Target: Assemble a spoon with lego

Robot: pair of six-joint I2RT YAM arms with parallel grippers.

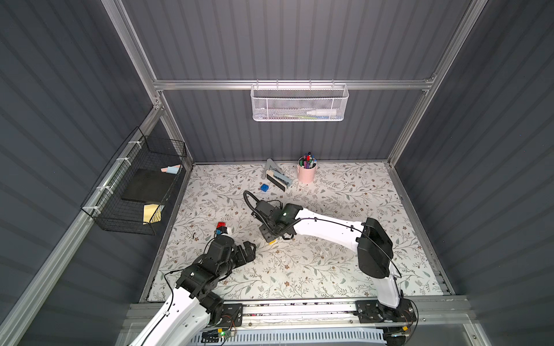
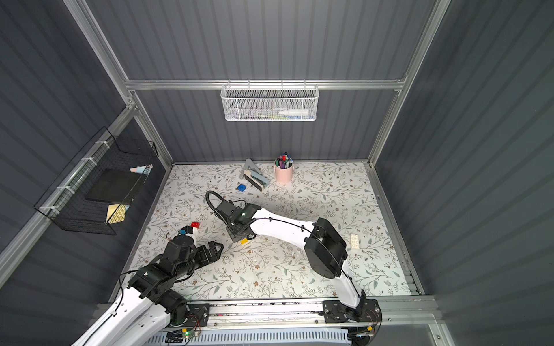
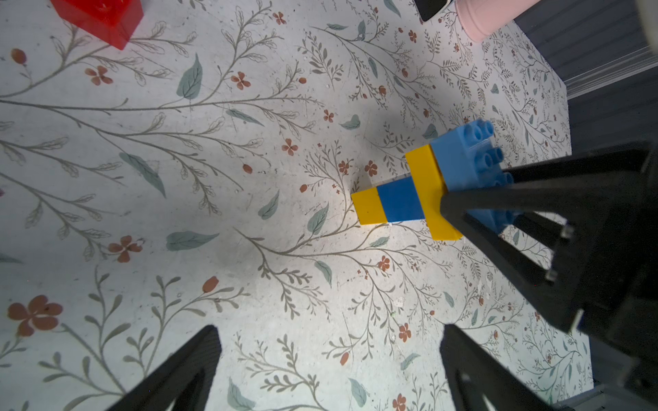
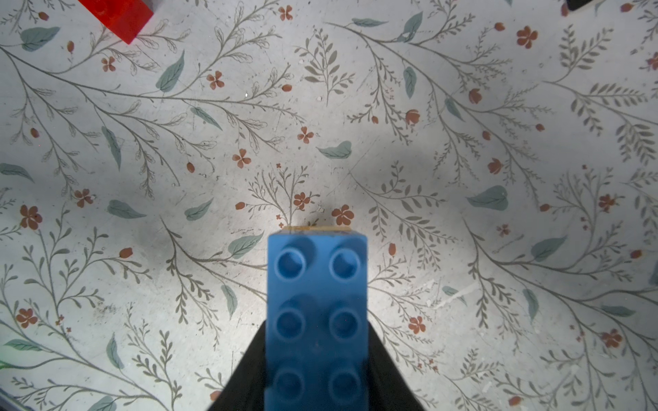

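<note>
A brick assembly shows in the left wrist view: light blue studded bricks (image 3: 458, 156), a yellow layer (image 3: 425, 179) and a narrow arm of dark blue (image 3: 399, 198) and yellow (image 3: 368, 207). My right gripper (image 1: 267, 233) is shut on it; in the right wrist view the blue studded top (image 4: 316, 301) fills the space between the fingers. My left gripper (image 1: 245, 252) stands open and empty, left of and nearer the front than the right one. A red brick (image 3: 106, 17) lies on the table near it.
A small blue brick (image 1: 264, 188) lies near a stapler (image 1: 278, 180) and a pink pen cup (image 1: 305, 173) at the back. A pale studded piece (image 2: 354, 241) is at the right. Black wire basket on the left wall; free table at front and right.
</note>
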